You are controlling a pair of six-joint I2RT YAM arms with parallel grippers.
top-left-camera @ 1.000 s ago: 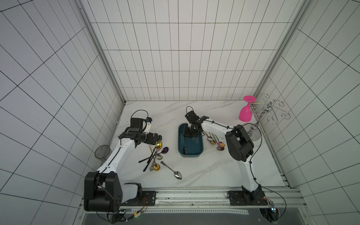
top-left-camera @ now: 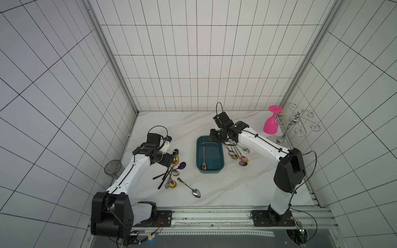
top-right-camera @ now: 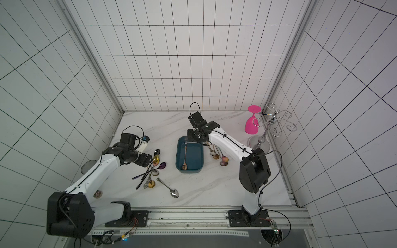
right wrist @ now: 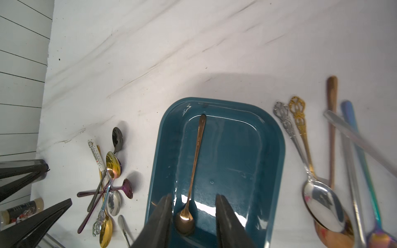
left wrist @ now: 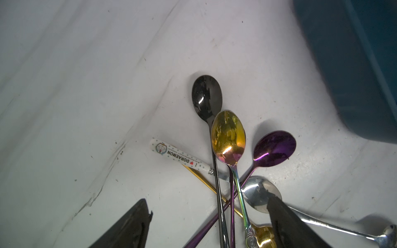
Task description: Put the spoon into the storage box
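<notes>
A teal storage box (top-left-camera: 215, 157) holds one copper spoon (right wrist: 194, 165). My right gripper hangs above it, open, empty between its fingers. My left gripper is open above the left pile of spoons, which includes a gold-rainbow spoon (left wrist: 227, 136), a black spoon (left wrist: 206, 95), a purple spoon (left wrist: 273, 148) and a silver spoon (left wrist: 258, 192). A large silver spoon (top-left-camera: 195, 192) lies in front of the pile. More spoons, among them an ornate silver one (right wrist: 322, 204), lie along the box's right side.
A pink upturned goblet (top-left-camera: 270, 124) and a metal stand (top-left-camera: 295, 119) occupy the back right. A wire-rimmed container (top-left-camera: 113, 167) is at the far left. The counter's back left and the area in front of the box are mostly clear.
My right gripper has risen and moved right from inside the box, leaving the copper spoon lying there. My left arm has shifted slightly toward the front.
</notes>
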